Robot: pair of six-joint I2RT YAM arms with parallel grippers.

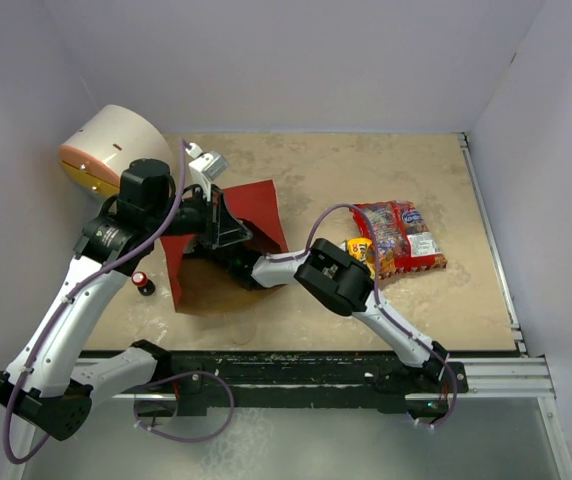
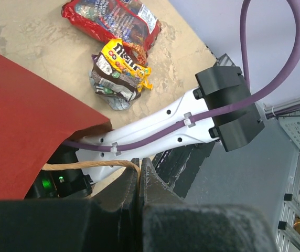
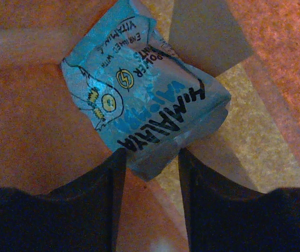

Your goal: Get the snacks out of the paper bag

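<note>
The red-brown paper bag [image 1: 228, 298] lies with its opening towards my right arm [image 1: 336, 275], which reaches inside it. A twine handle [image 2: 87, 164] of the bag runs into the tips of my left gripper, shut on it. Inside the bag, the right wrist view shows a light-blue snack packet [image 3: 134, 79] marked "Himalaya". My right gripper is open in front of it, and the packet's near lower corner comes between the fingertips. From above, the right fingers are hidden in the bag.
A red snack bag [image 1: 411, 235] and a yellow-and-brown M&M's packet [image 2: 118, 73] lie on the table to the right. A small dark bottle with a red cap [image 1: 143, 283] stands left of the bag. A white-and-yellow rounded container [image 1: 116, 148] is behind my left arm.
</note>
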